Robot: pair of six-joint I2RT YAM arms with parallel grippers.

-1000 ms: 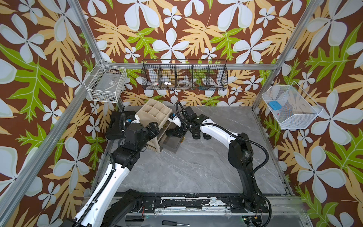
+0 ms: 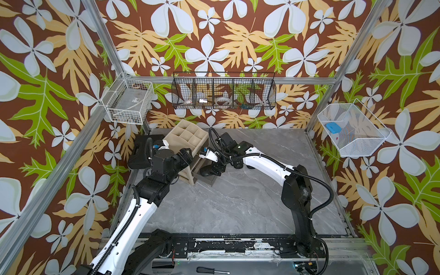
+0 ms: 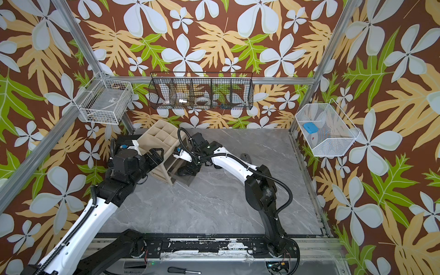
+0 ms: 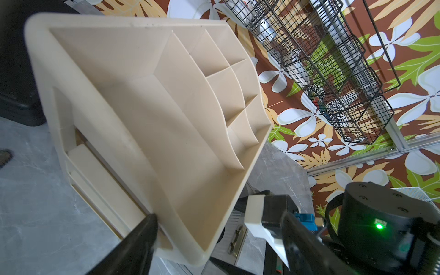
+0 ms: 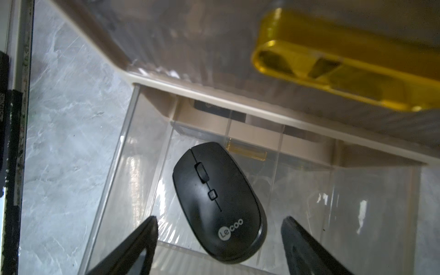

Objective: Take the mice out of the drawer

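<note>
A black mouse (image 5: pixel 220 201) lies in the pulled-out clear drawer (image 5: pixel 366 206) in the right wrist view. My right gripper is open above it, one fingertip on each side, with a gap showing between them and the mouse. In the top left view this gripper (image 2: pixel 213 168) hides part of the drawer (image 2: pixel 207 180). The beige organizer (image 4: pixel 192 114) fills the left wrist view. My left gripper is open at its front corner, one finger on either side of the wall; contact cannot be told.
Another drawer front with a yellow handle (image 5: pixel 339 64) overhangs the open drawer. A dark oval object (image 3: pixel 245 158) lies on the table behind the right arm. A black case (image 2: pixel 142 153) stands beside the organizer. The table's front right is clear.
Over the last second my right gripper has shifted toward the drawer's front and now covers more of it, while its elbow moved right. The left arm looks still.
</note>
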